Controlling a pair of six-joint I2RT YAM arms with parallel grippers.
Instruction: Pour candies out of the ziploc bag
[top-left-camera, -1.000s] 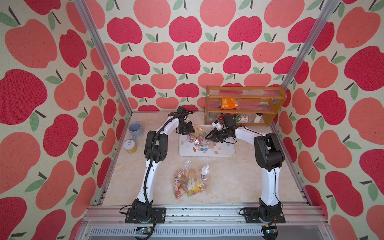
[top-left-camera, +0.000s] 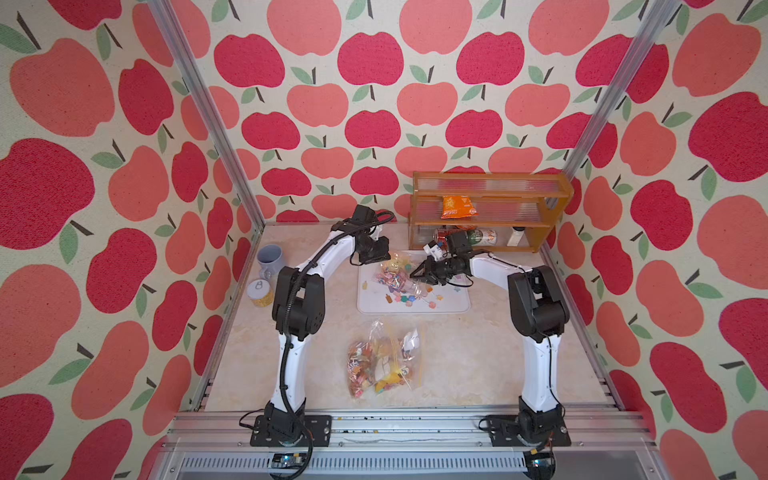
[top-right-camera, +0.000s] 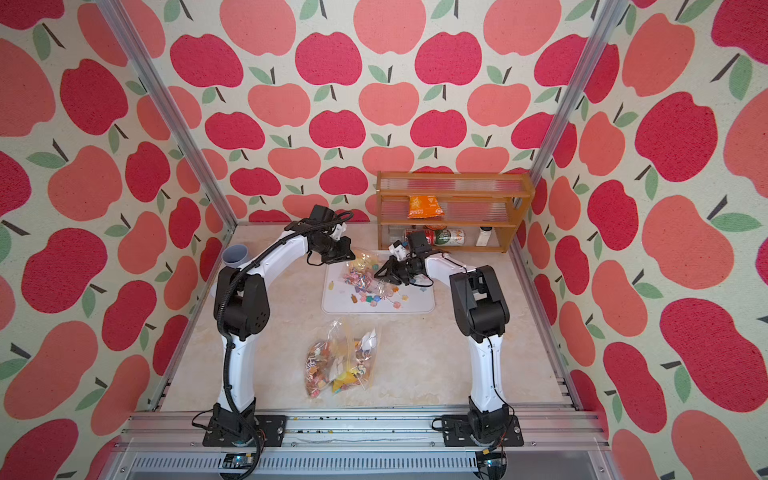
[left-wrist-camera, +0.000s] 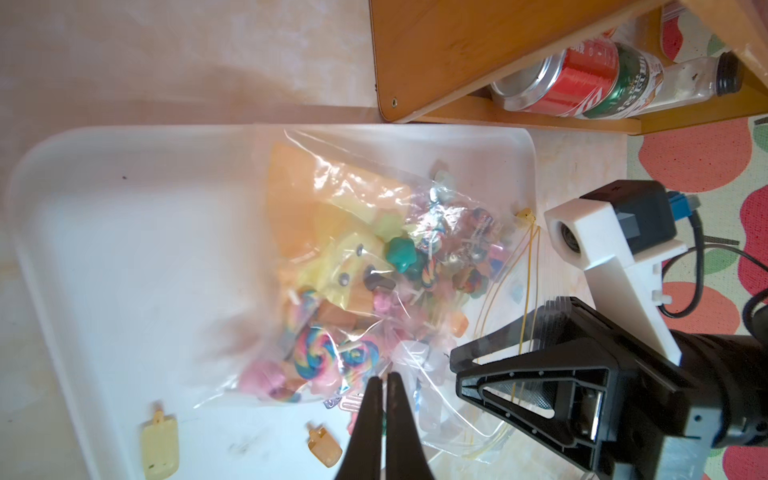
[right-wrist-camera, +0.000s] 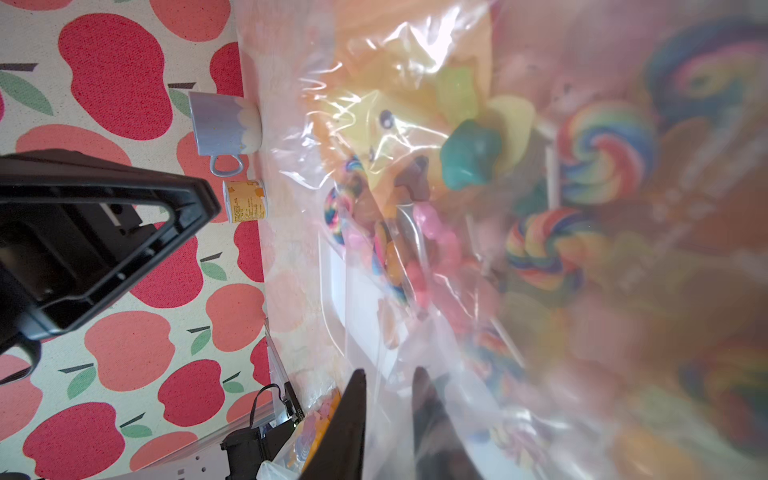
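A clear ziploc bag (left-wrist-camera: 336, 288) with lollipops and candies rests on the white tray (left-wrist-camera: 120, 240), loose candies (top-left-camera: 408, 299) around it. My left gripper (top-left-camera: 382, 249) is above the tray's back left, over the bag's upper end; it is shut with nothing visible between its fingers. My right gripper (top-left-camera: 422, 273) is low at the bag's right end; clear plastic lies by its fingers (right-wrist-camera: 352, 424), which look apart, and whether they grip any is unclear.
A wooden shelf (top-left-camera: 488, 180) with snacks and cans stands behind the tray. A mug (top-left-camera: 270, 260) and can (top-left-camera: 260, 293) sit at left. Two more filled bags (top-left-camera: 384, 360) lie in front. The front right table is clear.
My left gripper and arm have moved up and a little toward the back. The right arm and the bag look much the same.
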